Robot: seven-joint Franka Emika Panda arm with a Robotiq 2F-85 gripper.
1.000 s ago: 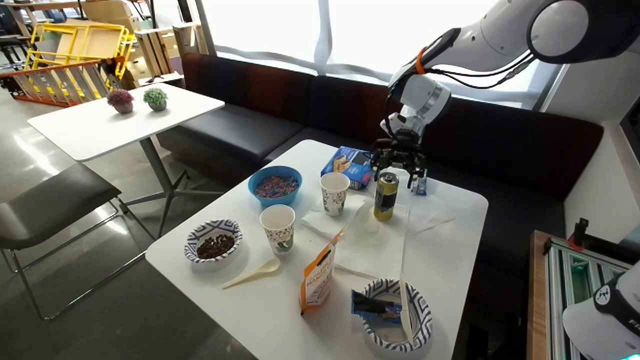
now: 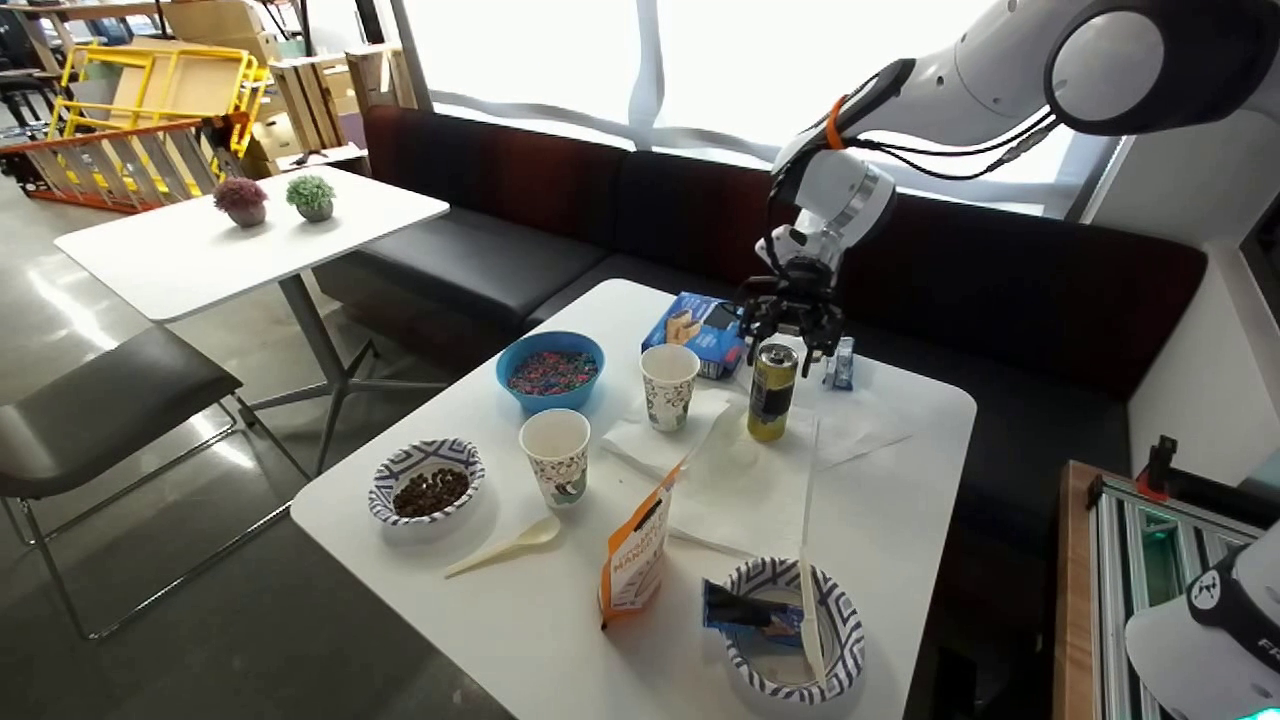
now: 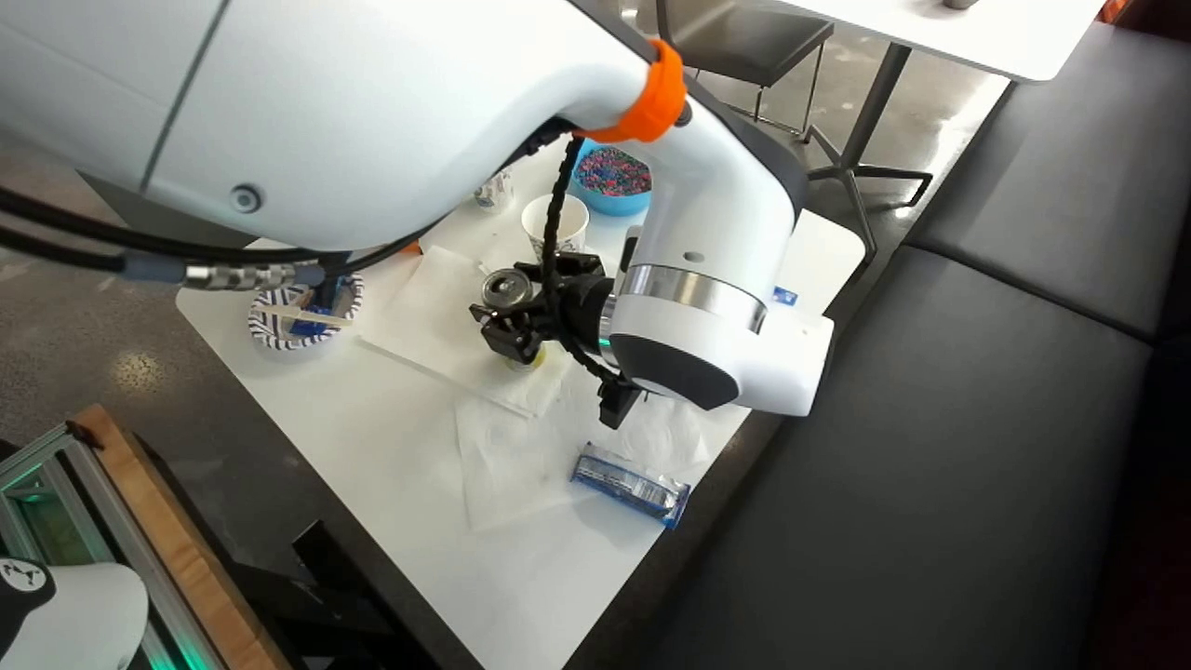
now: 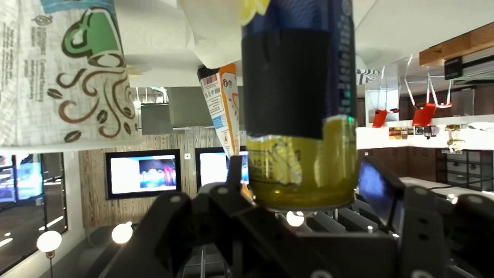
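A yellow and dark blue can [image 2: 769, 406] stands upright on the white table, a black patch around its side. My gripper [image 2: 780, 358] reaches it from behind, its fingers on either side of the can's upper part. The wrist view is upside down; there the can [image 4: 305, 171] fills the space between a left finger and a right finger [image 4: 380, 187]. Both fingers are spread and very close to the can; firm contact does not show. From the other side, the can's top [image 3: 508, 288] shows between the dark fingers.
Close beside the can is a paper cup [image 2: 669, 390]; a second cup [image 2: 558, 462] stands farther left. A blue box [image 2: 696, 334] lies behind, and a blue-wrapped bar [image 3: 633, 484] sits near the table edge. An orange pouch [image 2: 636, 558] and striped bowl [image 2: 852, 642] are in front.
My gripper has shifted slightly left in the exterior view, and its fingers have drawn closer together around the can. The can stands in the same place.
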